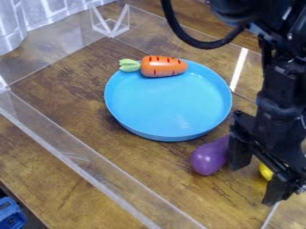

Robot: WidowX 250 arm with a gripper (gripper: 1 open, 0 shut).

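Observation:
My gripper (256, 154) is low at the right of the camera view, its black fingers beside the purple eggplant's upper end and around a yellow object (267, 170), which is mostly hidden behind it. The purple eggplant (208, 157) lies on the wooden table just left of the fingers. Whether the fingers grip anything cannot be seen clearly.
A blue plate (162, 100) sits in the middle, with an orange toy carrot (163, 66) on its back edge. Clear plastic edging runs along the left and back. Bare wood (84, 80) lies left of the plate, and a blue item (10, 215) is at the lower left corner.

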